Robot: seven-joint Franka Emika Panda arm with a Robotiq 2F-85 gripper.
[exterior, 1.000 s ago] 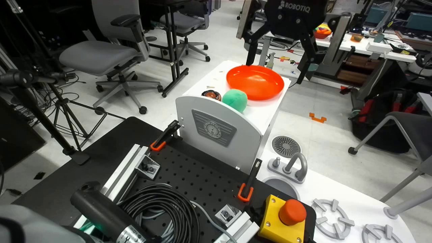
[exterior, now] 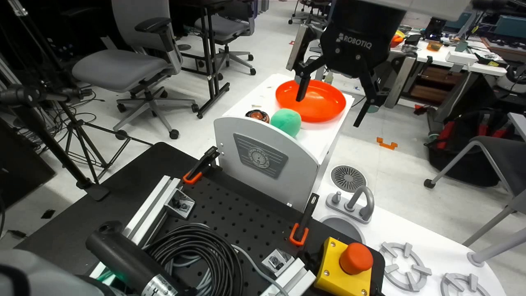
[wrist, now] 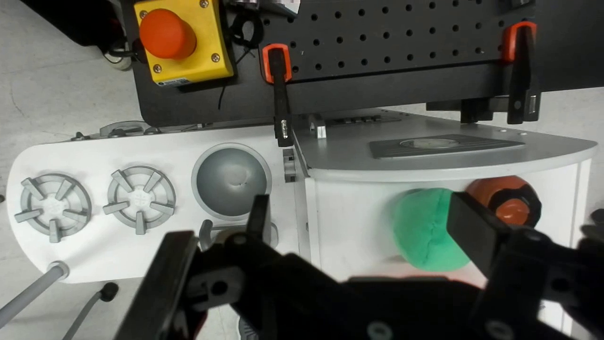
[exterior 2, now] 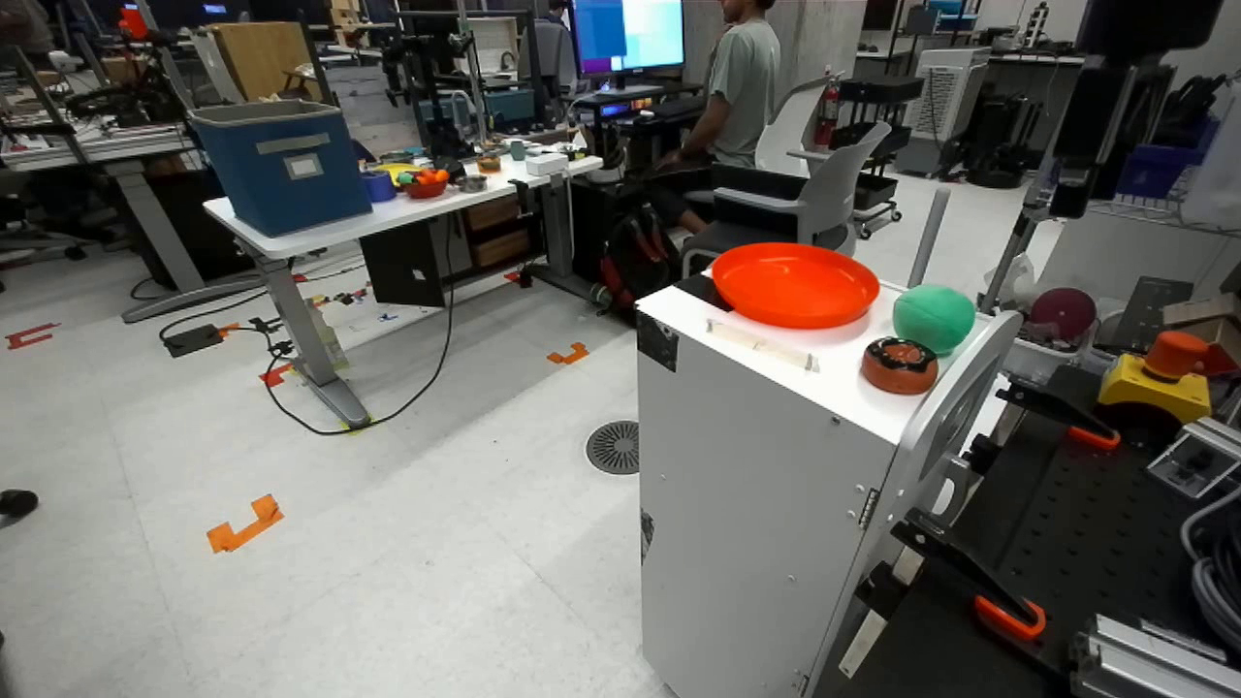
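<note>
My gripper (exterior: pixel 330 109) is open above the white cabinet top, its fingers wide apart with nothing between them. On that top (exterior 2: pixel 756 349) lie a round green plush ball (exterior: pixel 286 121), a brown-orange round object with a dark ring (exterior 2: pixel 899 365), and a shallow orange-red plate (exterior: pixel 320 101). The ball and the brown object sit side by side near the grey curved panel (exterior: pixel 266 158). In the wrist view the green ball (wrist: pixel 428 229) is partly covered by one finger, and the brown object (wrist: pixel 507 195) shows just beyond it. The gripper body hides most of the plate there.
The grey panel stands upright as a wall along the cabinet's edge. Beside the cabinet is a lower white toy counter with a sink basin (wrist: pixel 231 180), faucet (exterior: pixel 358 203) and burners (wrist: pixel 141 194). A yellow box with a red button (exterior: pixel 345 264) and clamps (exterior: pixel 304 222) sit on the black pegboard table.
In exterior view 1 my gripper has come lower in the picture and tilted slightly, its fingers still wide apart. The ball, brown object and plate have not moved.
</note>
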